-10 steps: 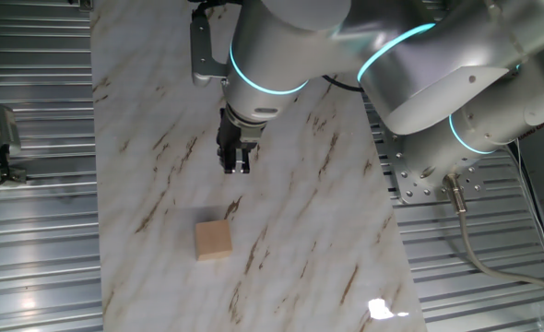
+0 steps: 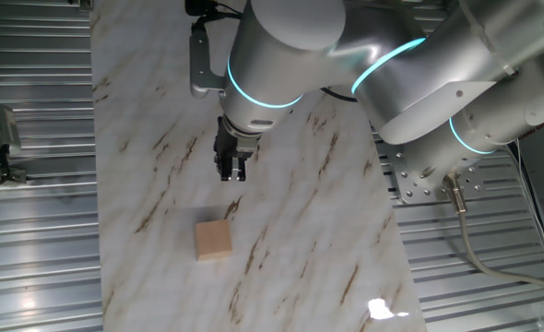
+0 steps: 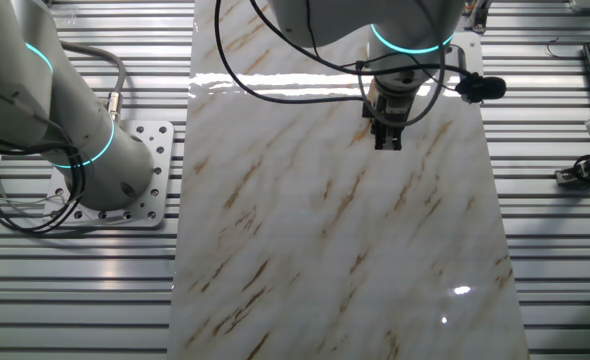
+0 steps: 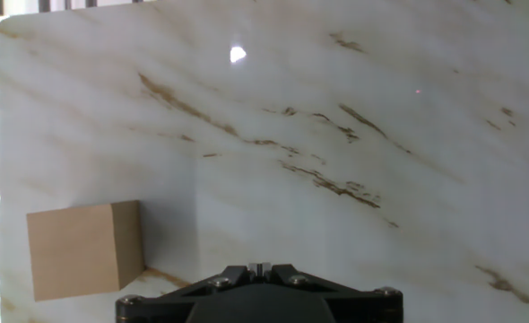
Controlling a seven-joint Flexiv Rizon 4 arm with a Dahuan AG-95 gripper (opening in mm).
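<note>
A plain light-wood block (image 2: 213,240) rests on the marble-patterned tabletop, toward its lower left in exterior view 1. The wrist view has the same block (image 4: 76,251) at lower left, to the left of the gripper. The fingers meet at the middle of that view, shut, with nothing seen between them. From exterior view 1 the gripper (image 2: 233,175) hangs above the table, up from the block in the picture and apart from it. Exterior view 2 shows the gripper (image 3: 388,143) near the table's far side; the block cannot be made out there.
Bare marble tabletop (image 2: 300,249) surrounds the block, with no other object on it. Ribbed metal rails (image 2: 32,249) flank the table. Loose black cables (image 3: 275,95) loop around the arm. A small device (image 2: 3,138) stands off the left edge.
My gripper has shifted slightly down and left in exterior view 1, a little closer to the block. The block has stayed in place.
</note>
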